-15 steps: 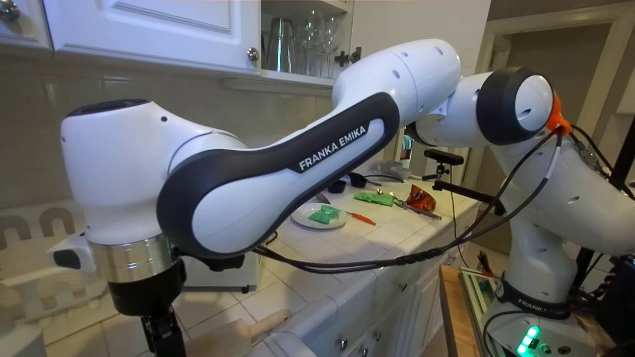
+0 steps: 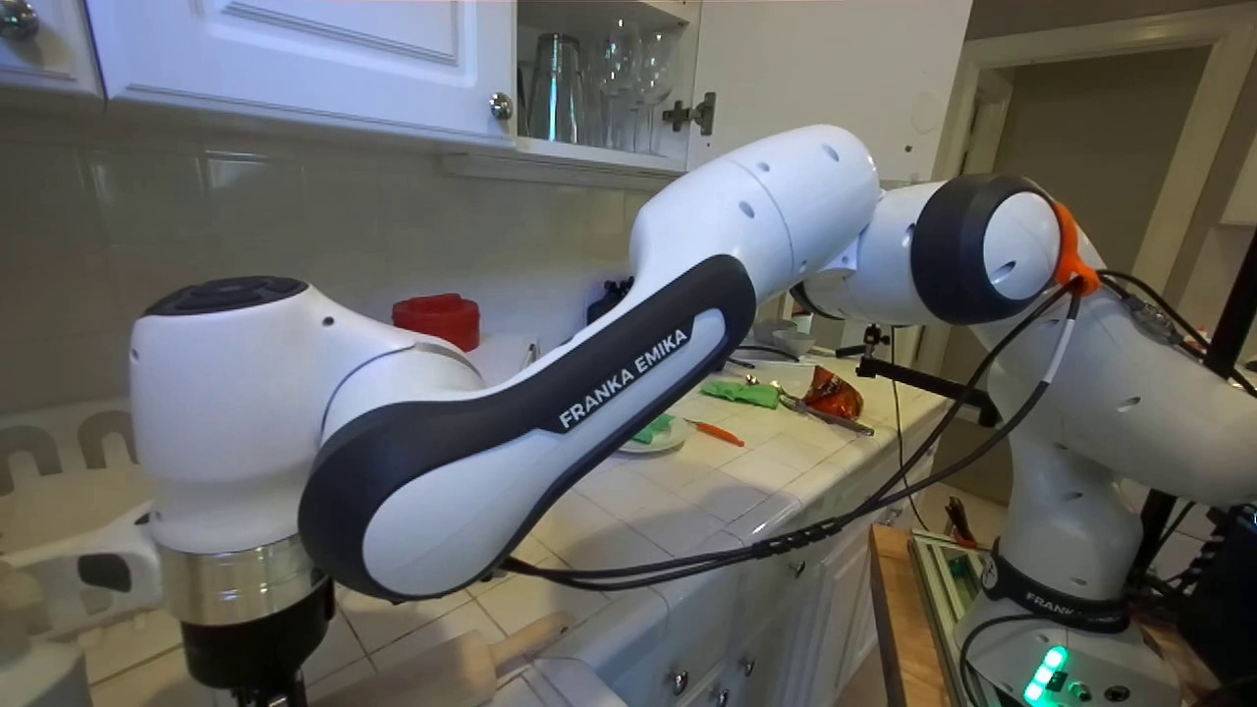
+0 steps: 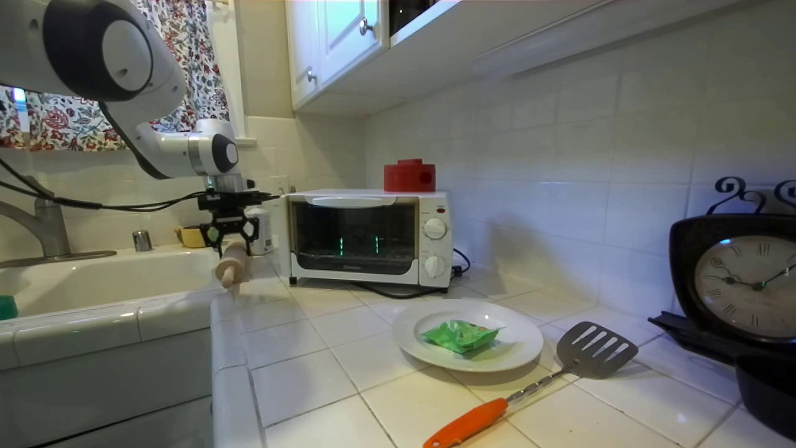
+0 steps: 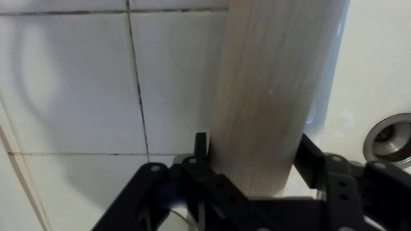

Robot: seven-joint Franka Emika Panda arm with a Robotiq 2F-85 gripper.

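Observation:
A pale wooden rolling pin (image 4: 269, 88) lies along the counter edge beside the sink. My gripper straddles its body from above, one of the dark fingers (image 4: 200, 146) on each side, close against the wood. Whether both pads press on it cannot be made out. In exterior view 2 the gripper (image 3: 232, 245) points down over the pin (image 3: 232, 262), whose handle faces that camera. Exterior view 1 shows part of the pin (image 2: 430, 674) at the bottom, with the fingertips cut off by the frame.
The sink (image 3: 142, 280) borders the pin on one side. A white toaster oven (image 3: 358, 272) with a red container (image 3: 410, 178) on top stands nearby. Closer to the camera are a plate (image 3: 410, 340) bearing a green packet (image 3: 461, 336) and an orange-handled spatula (image 3: 468, 424). Tiles between are clear.
In exterior view 1 the arm has come down, lowering the gripper beside the pin until its fingers left the bottom of the frame. It also shifted slightly left.

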